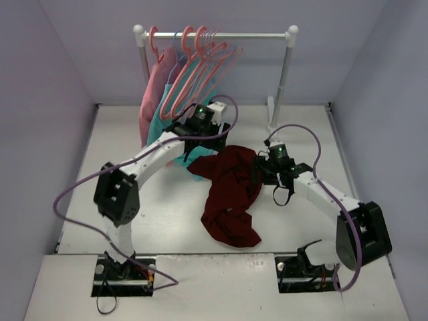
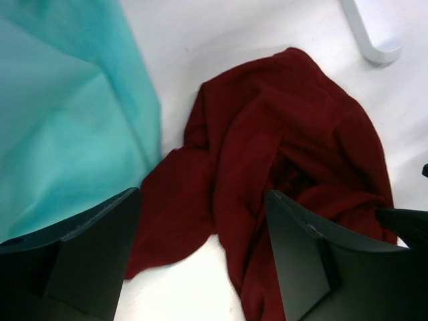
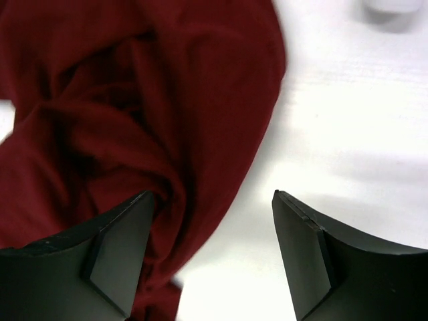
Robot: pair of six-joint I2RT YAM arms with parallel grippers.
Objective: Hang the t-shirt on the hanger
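A dark red t-shirt [image 1: 231,194] lies crumpled on the white table, its folds bunched so that its neck and sleeves are hard to make out. Over its upper left part hovers my left gripper [image 1: 221,137]; the left wrist view shows its fingers [image 2: 304,261] wide apart above the cloth, gripping nothing. At the shirt's right edge is my right gripper [image 1: 259,170], open, with one finger [image 3: 120,251] over the cloth and the other over bare table. Several pink hangers [image 1: 175,100] hang from the rack's rail [image 1: 254,35], close behind the left gripper.
A turquoise garment [image 1: 208,127] and a pink one [image 1: 148,107] hang at the rack's left, near the left arm. The rack's right post [image 1: 284,80] stands behind the right gripper. Bare table lies left and right of the shirt.
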